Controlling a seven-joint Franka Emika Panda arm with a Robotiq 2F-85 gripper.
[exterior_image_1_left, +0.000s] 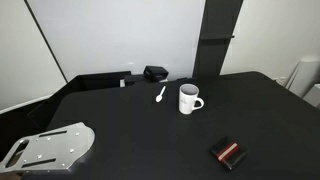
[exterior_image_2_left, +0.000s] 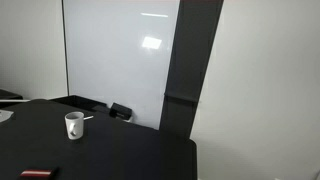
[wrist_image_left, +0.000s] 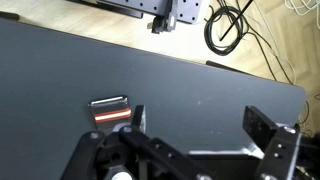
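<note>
My gripper is open in the wrist view, its dark fingers wide apart with bare table between the tips. Neither exterior view includes it. A white mug (exterior_image_1_left: 187, 98) stands upright on the black table in exterior view 1, handle to the right; exterior view 2 also has the mug (exterior_image_2_left: 74, 125). Behind it to the left lies a small white spoon (exterior_image_1_left: 160, 94). A black case with a red stripe (exterior_image_1_left: 228, 153) rests at the right front. In the wrist view that case (wrist_image_left: 110, 110) is beside the left finger. White patches behind the gripper body are mostly hidden and unclear.
The black table (exterior_image_1_left: 125, 130) has wide clear areas. A silver slotted plate (exterior_image_1_left: 50, 150) is at its left edge. Near the back edge sits a small black object (exterior_image_1_left: 155, 73). Cables (wrist_image_left: 228, 35) lie on the floor beyond the table edge.
</note>
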